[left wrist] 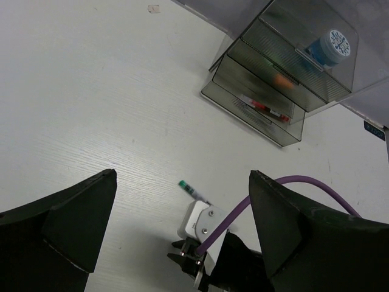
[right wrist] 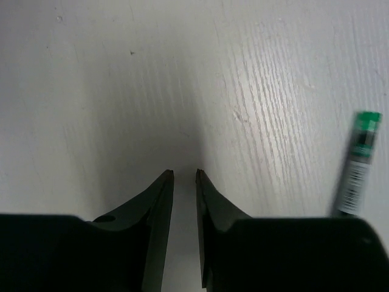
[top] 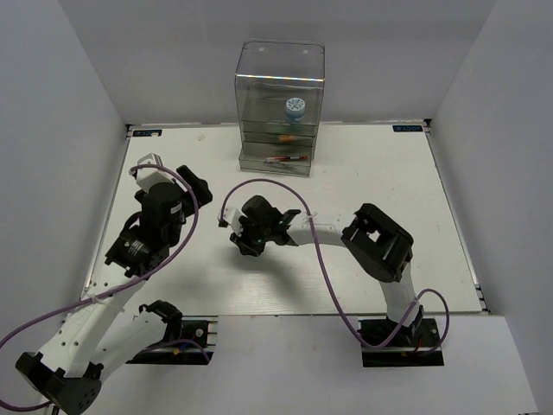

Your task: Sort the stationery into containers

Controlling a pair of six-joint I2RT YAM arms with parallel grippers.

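Note:
My right gripper (top: 246, 244) is low over the table at the centre; in the right wrist view its fingertips (right wrist: 167, 179) are nearly together, with nothing visible between them. Beside it lies a green-capped pen, blurred in that view and also visible in the left wrist view (left wrist: 192, 190). My left gripper (top: 190, 186) stands open over the table's left side, holding nothing. The clear drawer organizer (top: 276, 164) at the back holds a blue round container (top: 295, 109), an orange item and red pens (left wrist: 270, 111).
The white table (top: 380, 173) is largely clear on the right and at the front. Grey walls enclose it. Purple cables loop over both arms.

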